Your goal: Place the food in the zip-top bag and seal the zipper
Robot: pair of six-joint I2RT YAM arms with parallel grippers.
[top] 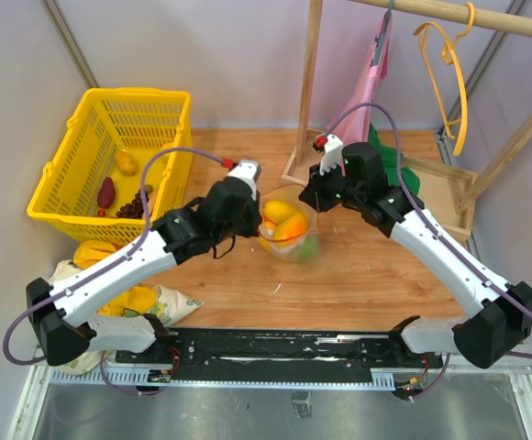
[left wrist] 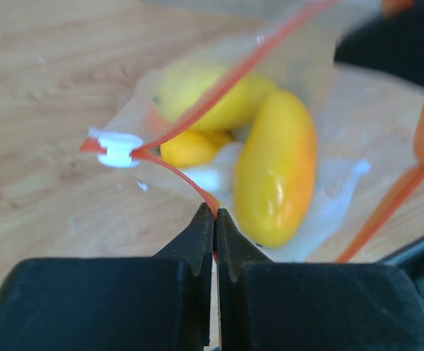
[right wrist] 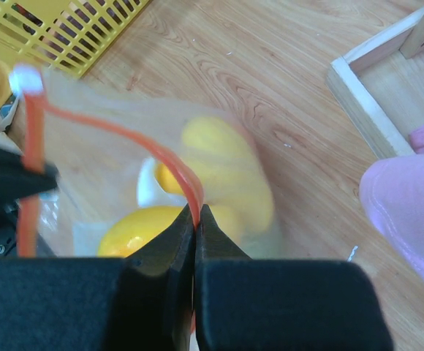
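Observation:
The zip top bag point(top: 298, 240) stands on the table with yellow and orange food inside, including a yellow oblong piece point(left wrist: 274, 164) and another behind it. Its white zipper slider point(left wrist: 119, 150) sits on the orange-red zipper strip. My left gripper is shut on that strip at the bag's left edge, below the slider in its wrist view. My right gripper is shut on the bag's rim at the other side, the orange-red strip running into its fingertips.
A yellow basket point(top: 50, 192) of food stands at the back left, with yellow things and a white printed bag below it. A wooden rack point(top: 303, 64) with a hanger and hanging cloths is at the back right. Bare table lies in front of the bag.

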